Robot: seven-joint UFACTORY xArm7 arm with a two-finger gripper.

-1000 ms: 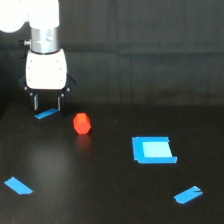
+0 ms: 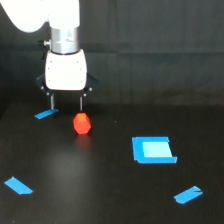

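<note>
A small red block (image 2: 82, 124) with an angular outline stands on the dark table, left of centre. My gripper (image 2: 67, 101), under the white hand, points down behind and slightly left of the block. Its two dark fingers are apart, and nothing shows between them. How high the fingertips are above the table is hard to tell.
To the right lies a pale square (image 2: 156, 149) framed in blue tape. Blue tape strips lie at the front left (image 2: 18, 186), the front right (image 2: 188, 195) and near the gripper (image 2: 46, 114). A dark curtain (image 2: 150, 55) hangs behind; the middle table is clear.
The arm and gripper have shifted to the right, closer to the red block. The block and the tape have stayed in place.
</note>
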